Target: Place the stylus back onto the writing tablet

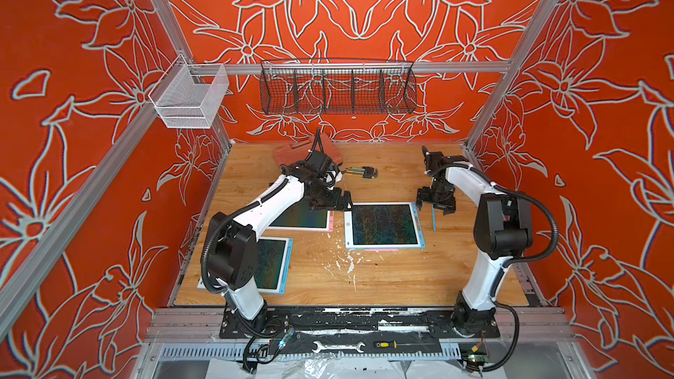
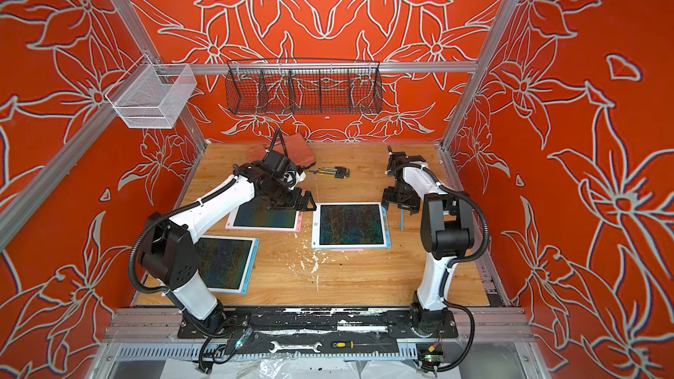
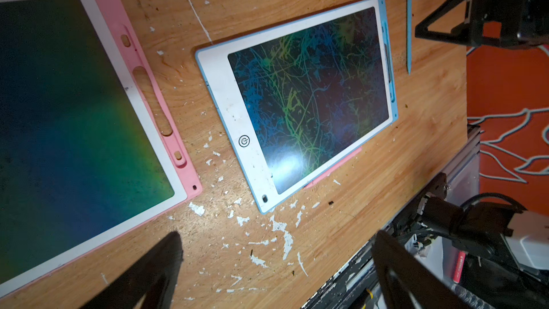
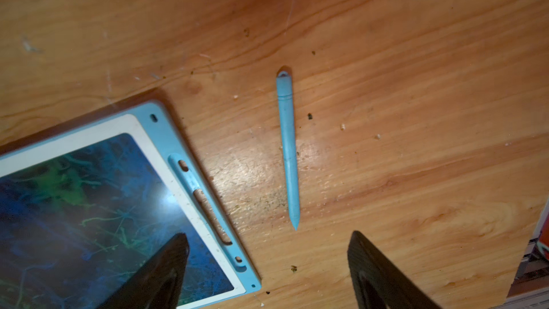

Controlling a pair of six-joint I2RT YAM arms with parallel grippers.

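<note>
A light blue stylus [image 4: 288, 148] lies on the wood just right of the blue-edged writing tablet [image 4: 91, 206], whose side slot shows empty. The same stylus [image 1: 434, 219] and tablet [image 1: 382, 224] appear in the top left view. My right gripper [image 1: 436, 203] hangs above the stylus with parted fingers and nothing between them; in the right wrist view the stylus lies between and beyond its fingertips. My left gripper [image 1: 340, 202] is open, empty, over the gap between the middle tablet and the pink-edged tablet [image 3: 68, 126].
Another blue-edged tablet [image 2: 222, 263] lies at the front left. A red case [image 2: 298, 146] and a small dark bundle of tools [image 2: 335, 171] are at the back. Wire baskets [image 1: 337, 87] hang on the back wall. The front middle and back right of the table are fairly clear.
</note>
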